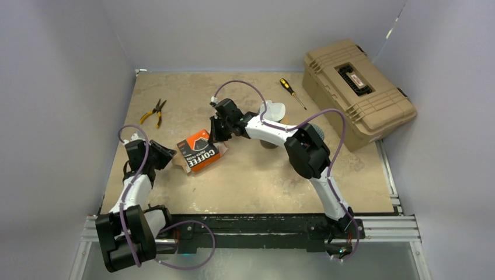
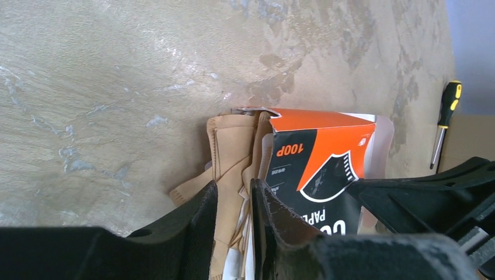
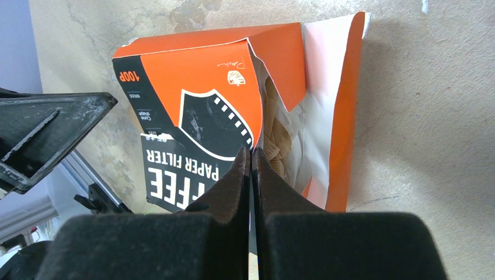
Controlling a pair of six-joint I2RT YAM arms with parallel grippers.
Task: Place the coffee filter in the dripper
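An orange-and-black coffee filter box [image 1: 198, 150] lies on the table, with brown paper filters [image 2: 229, 153] sticking out of its end. My left gripper is part open, its fingertips over those filters beside the box. My right gripper is shut, its tips at the box's opened flap edge, with more filters visible inside. Behind the right arm stands a white cone [image 1: 274, 109], likely the dripper, on a stand, partly hidden.
Yellow pliers [image 1: 152, 115] lie at the back left, a screwdriver [image 1: 293, 93] at the back. A tan case [image 1: 356, 93] fills the back right. The front middle is clear.
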